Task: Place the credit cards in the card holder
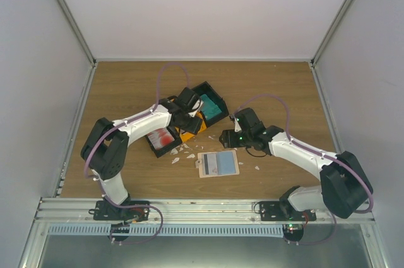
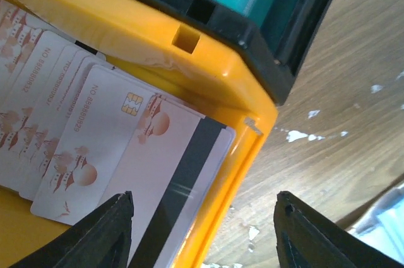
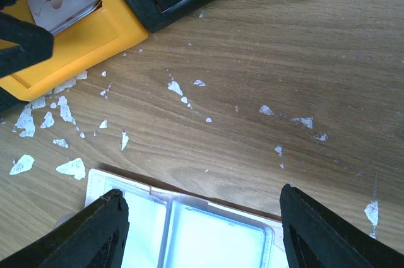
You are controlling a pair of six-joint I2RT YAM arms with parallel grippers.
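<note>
White cards [image 2: 101, 142] with chips, stripes and pink prints lie in a yellow tray [image 2: 246, 161], between two dark trays [image 1: 213, 96]. My left gripper is over the yellow tray, fingers apart around part of the top card's area, holding nothing visible. The card holder [image 1: 218, 164], a flat board with pale slots, lies on the table front centre. My right gripper is open above the holder's back edge, nothing between its fingers.
Pale flakes or marks [image 3: 71, 168] are scattered on the wooden table [image 1: 284, 85] between trays and holder. The back and right of the table are clear.
</note>
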